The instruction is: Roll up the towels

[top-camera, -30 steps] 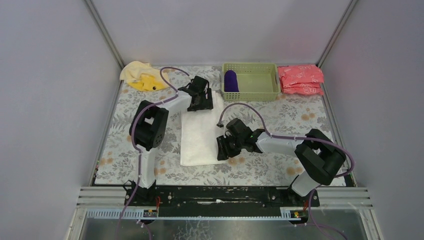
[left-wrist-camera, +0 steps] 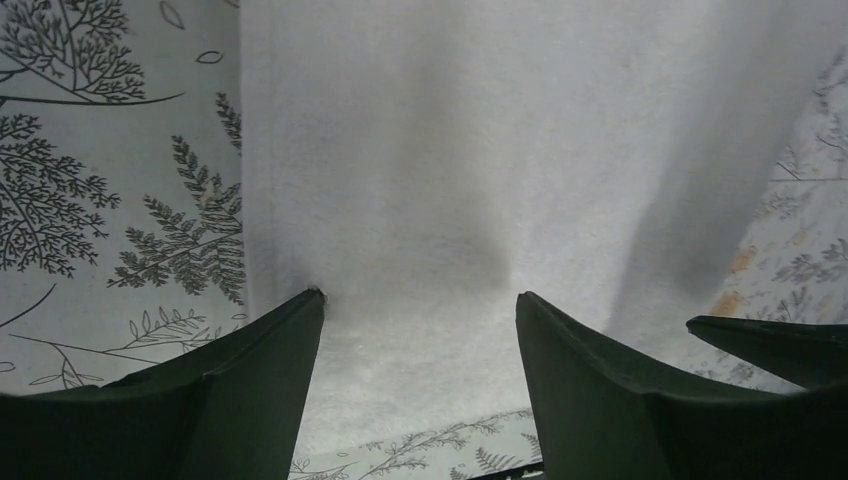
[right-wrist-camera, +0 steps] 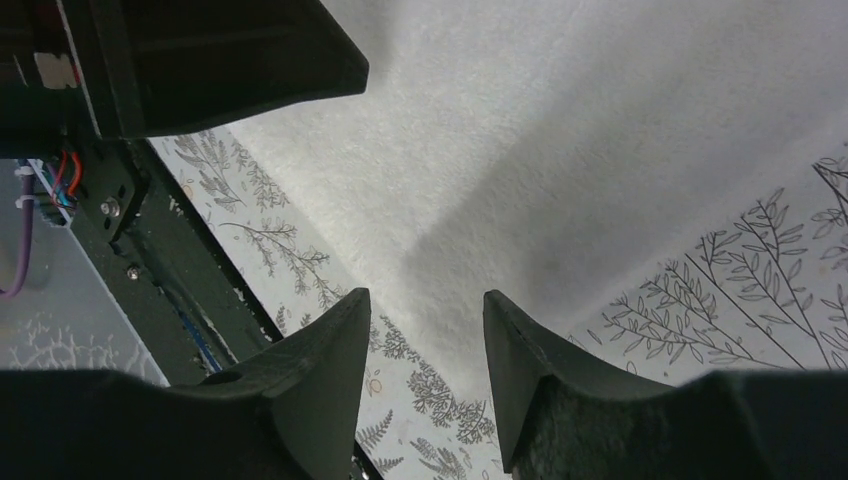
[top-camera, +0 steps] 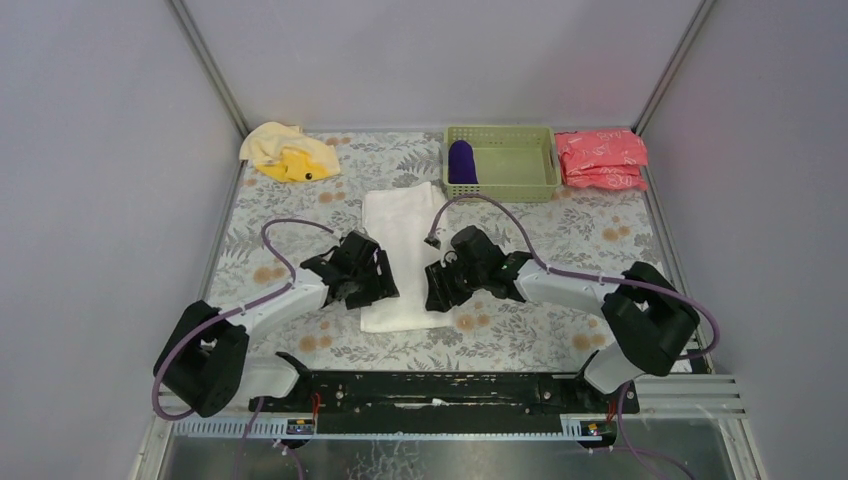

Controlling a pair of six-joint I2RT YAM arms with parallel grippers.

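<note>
A white towel [top-camera: 405, 235] lies spread as a long strip down the middle of the table, its near end close to the table's front edge. Over its left side, toward the near end, hovers my left gripper [top-camera: 393, 283]. In the left wrist view that gripper has its fingers apart, with flat towel beneath. Opposite, by the towel's right edge, is my right gripper [top-camera: 431, 294]. Its fingers [right-wrist-camera: 340, 360] stand apart above the near right corner in the right wrist view. I see no cloth pinched in either one.
A green basket [top-camera: 552, 190] at the back holds a rolled purple towel [top-camera: 461, 165]. Folded red cloth [top-camera: 602, 158] lies right of it, and a yellow cloth [top-camera: 290, 152] is at the back left. Patterned table is free on both sides.
My left gripper has come from the towel's far end toward its near part. The right gripper has shifted slightly left, over the towel's edge. The towel looks unchanged.
</note>
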